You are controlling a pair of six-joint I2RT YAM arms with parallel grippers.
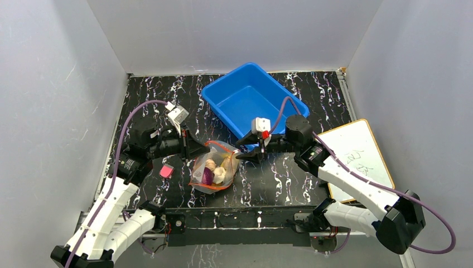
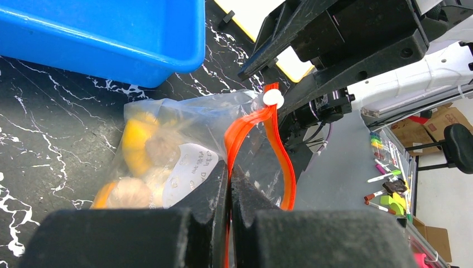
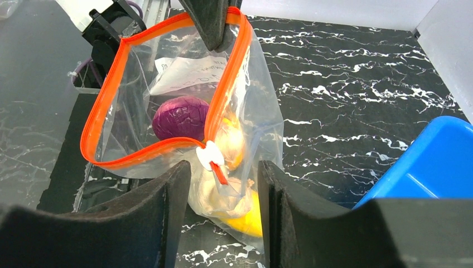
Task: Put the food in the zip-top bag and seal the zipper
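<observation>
The clear zip top bag [image 1: 201, 170] stands with its orange-rimmed mouth open and several foods inside, among them a purple onion [image 3: 180, 118] and pale garlic [image 1: 220, 175]. My left gripper is shut on the bag's orange zipper rim [image 2: 238, 133] at the far edge of the mouth. At the bag's right corner is the white zipper slider [image 3: 210, 155]. My right gripper is part open around that corner, its fingers apart on either side of the slider, touching neither in the right wrist view.
Behind the bag is an empty blue bin [image 1: 251, 68], close to my right gripper. A small pink block [image 1: 166, 171] lies left of the bag. On the right a whiteboard [image 1: 357, 151] lies partly under my right arm.
</observation>
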